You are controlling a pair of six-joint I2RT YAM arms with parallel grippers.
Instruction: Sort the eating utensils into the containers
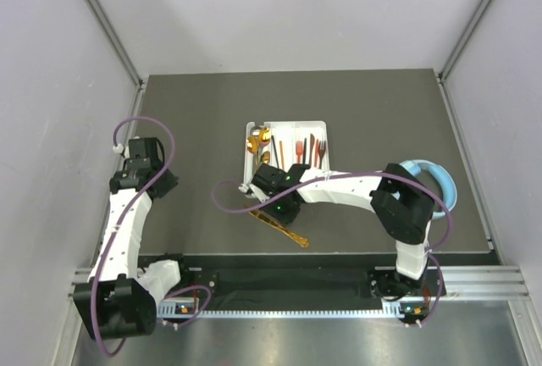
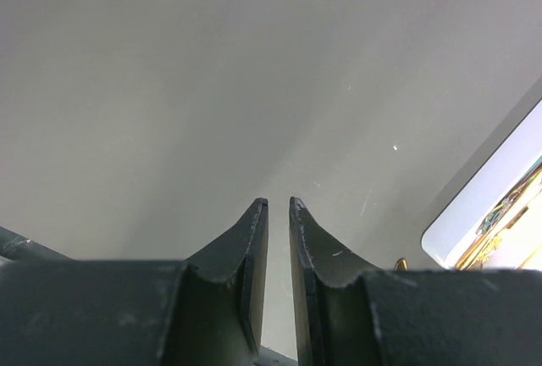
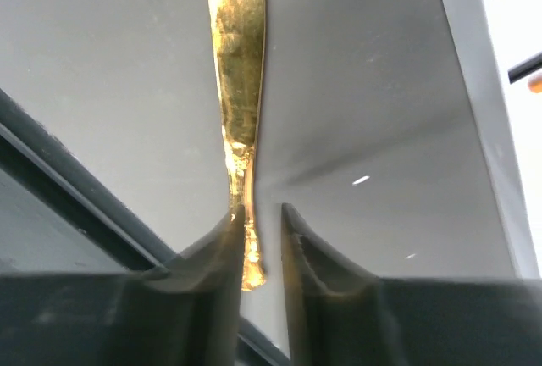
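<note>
A gold utensil, long and flat like a knife (image 1: 292,235) (image 3: 240,61), lies on the table outside the white tray (image 1: 288,129) (image 2: 457,222), which holds spoons, forks and other utensils at the back centre. My right gripper is over the gold utensil, its fingertips slightly apart near the narrower end, nothing clearly held between them. The top view shows that arm reaching across the front of the tray. My left gripper hangs over bare table at the far left, left of the tray, fingertips slightly apart with nothing between.
A light blue curved object (image 1: 445,188) lies at the right beside the right arm. Bare table (image 1: 195,112) is free left of and behind the tray. The table's front edge runs close below the gold utensil.
</note>
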